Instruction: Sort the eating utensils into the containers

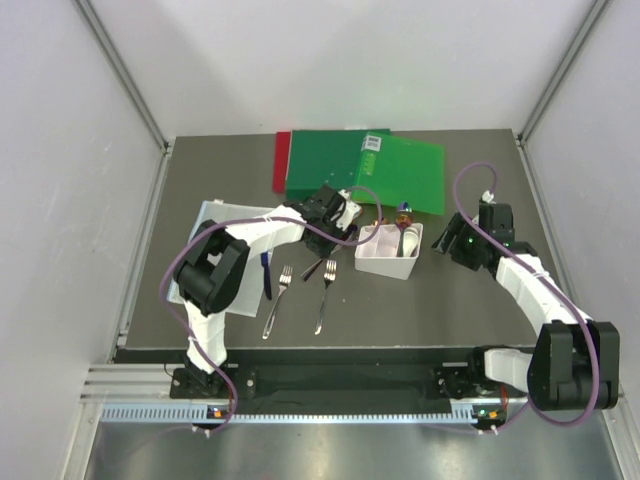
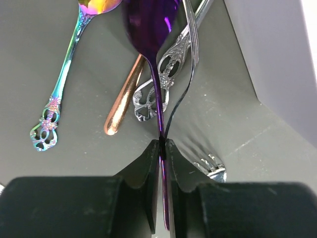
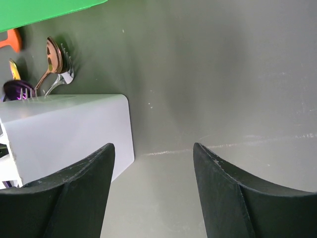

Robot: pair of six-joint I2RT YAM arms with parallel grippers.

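Observation:
In the left wrist view my left gripper is opening, letting go of the handles of a purple spoon (image 2: pixel 148 29) and a silver fork (image 2: pixel 190 44). An iridescent spoon (image 2: pixel 64 69), a copper handle (image 2: pixel 124 99) and an ornate silver handle (image 2: pixel 143 101) lie around it. The white divided container (image 1: pixel 385 263) sits right of that pile, holding some utensils. Two forks (image 1: pixel 276 305) (image 1: pixel 325 298) and a blue knife (image 1: pixel 267 275) lie left and front. My right gripper is open and empty, right of the container.
Green folders (image 1: pixel 400 170) lie at the back, with a red one (image 1: pixel 282 160) behind. A pale sheet (image 1: pixel 240 300) is under the left arm. The table's front and right are mostly clear.

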